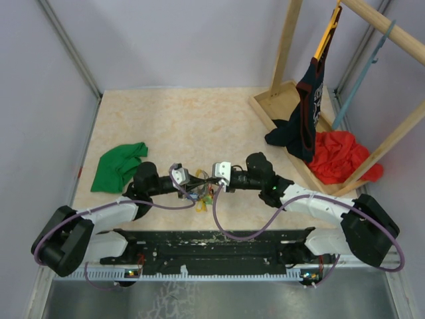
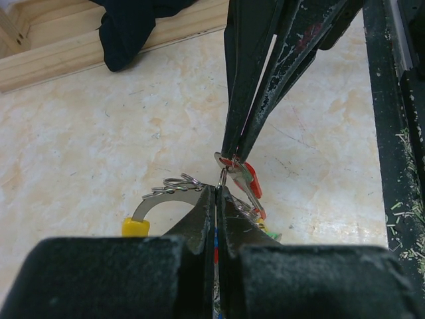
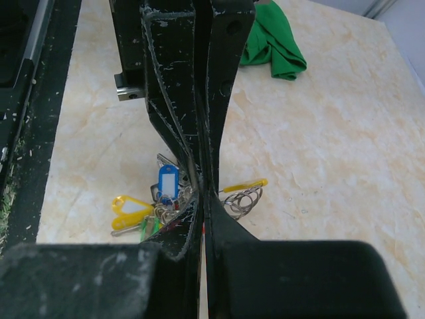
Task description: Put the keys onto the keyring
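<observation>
My two grippers meet over the bunch of keys near the front of the table. In the left wrist view my left gripper is shut at a thin wire ring [image 2: 224, 174]. Just above it my right gripper is shut at a small key with a red part [image 2: 250, 178] by that ring. Below hang or lie keys and rings, with a yellow tag [image 2: 135, 226]. In the right wrist view a blue tag [image 3: 168, 181] and yellow pieces [image 3: 129, 211] show behind the fingers, whose tips are partly hidden.
A green cloth [image 1: 118, 166] lies at the left. A wooden tray [image 1: 272, 103] with a frame, dark fabric [image 1: 302, 119] and red cloth [image 1: 342, 156] fills the right back. The table's middle back is clear.
</observation>
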